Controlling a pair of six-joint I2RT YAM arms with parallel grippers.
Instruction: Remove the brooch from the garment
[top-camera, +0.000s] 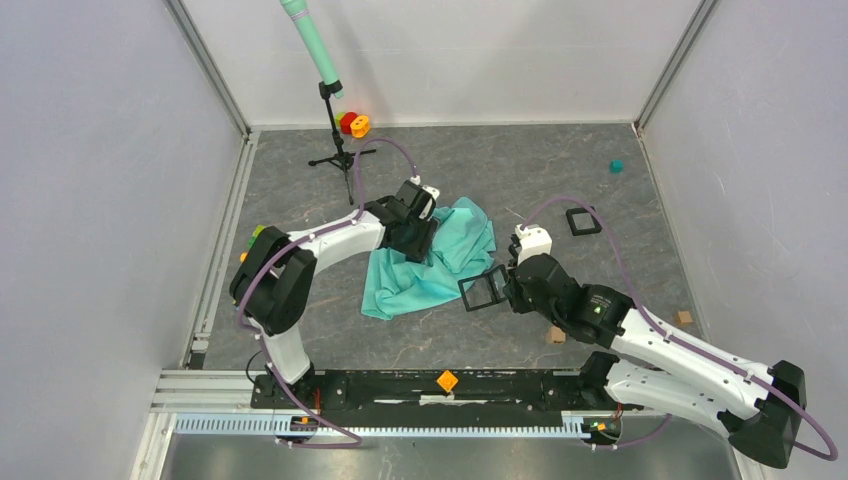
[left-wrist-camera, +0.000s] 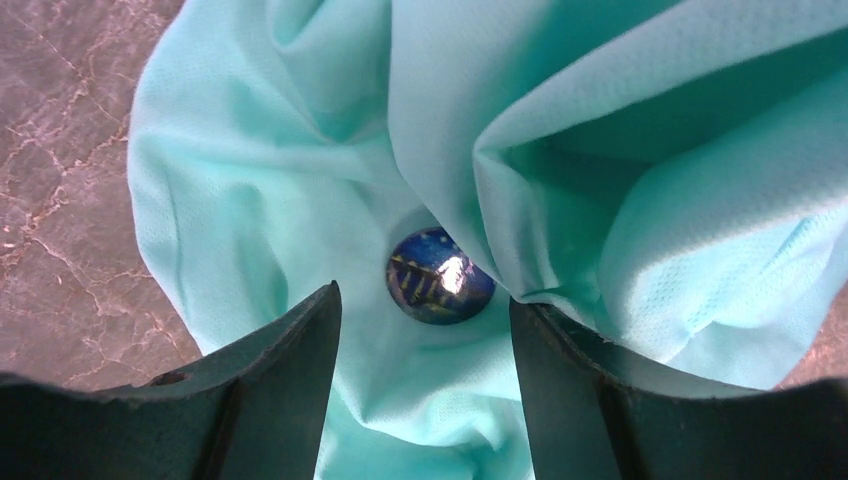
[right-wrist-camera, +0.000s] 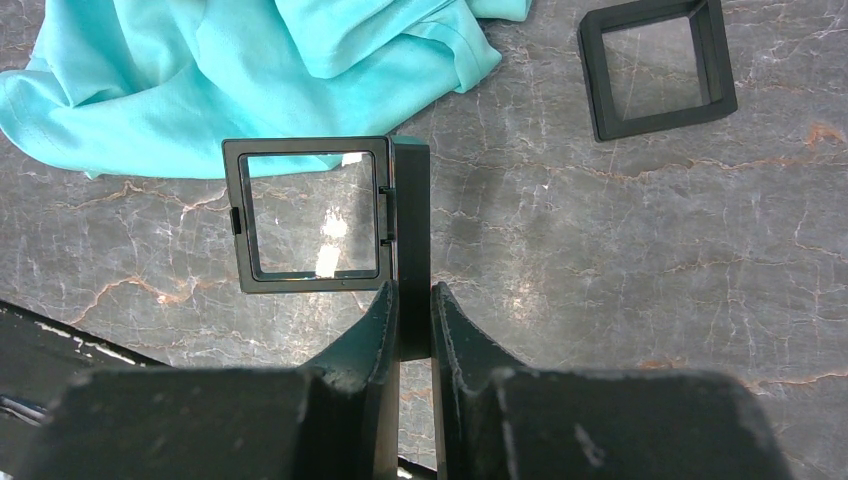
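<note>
A turquoise garment (top-camera: 410, 295) lies crumpled on the grey floor. On it, in the left wrist view, a round, glossy dark-blue brooch (left-wrist-camera: 440, 280) is partly tucked under a fold. My left gripper is open over the garment, its fingertips either side of the brooch, a fold beside the right one. In the top view it covers part of the cloth. My right gripper is shut on a black hinged frame box (right-wrist-camera: 411, 200) with a clear window, held at the garment's right front edge.
A second black square frame (top-camera: 583, 221) lies to the right. Toy pieces (top-camera: 360, 126) and a tripod (top-camera: 340, 155) stand at the back. A teal cube (top-camera: 616, 166) and wooden blocks (top-camera: 684, 318) sit at the right. The back right floor is largely clear.
</note>
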